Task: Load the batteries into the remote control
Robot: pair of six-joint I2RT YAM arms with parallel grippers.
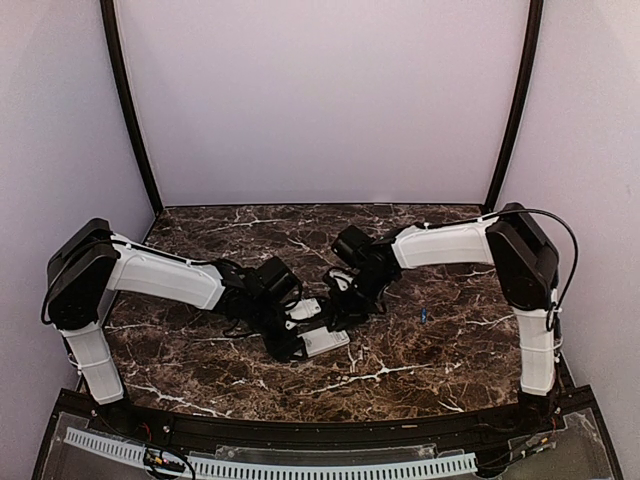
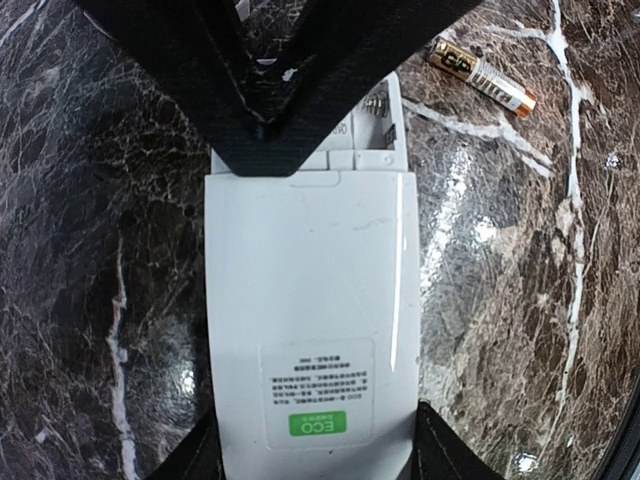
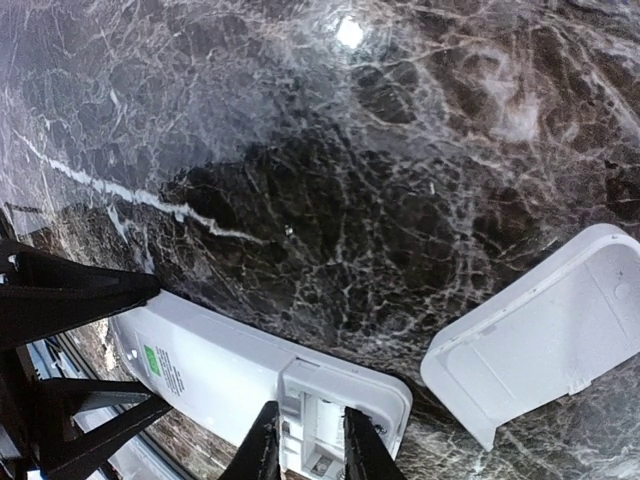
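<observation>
The white remote point(image 1: 325, 340) point(image 2: 311, 300) point(image 3: 215, 360) lies back-up on the marble table, its battery compartment point(image 3: 327, 430) uncovered. My left gripper point(image 1: 290, 345) is shut on the remote's end. My right gripper point(image 1: 340, 318) is over the compartment with its fingers part open; in the left wrist view its dark fingers hide part of the compartment, and whether anything is between them is unclear. The detached white cover point(image 1: 305, 308) point(image 3: 535, 330) lies beside the remote. A battery point(image 2: 482, 77) lies loose on the table near the compartment end.
A small blue item point(image 1: 424, 315) lies to the right on the table. The back of the table and the area toward the front edge are mostly clear. Both arms reach in close together at the centre.
</observation>
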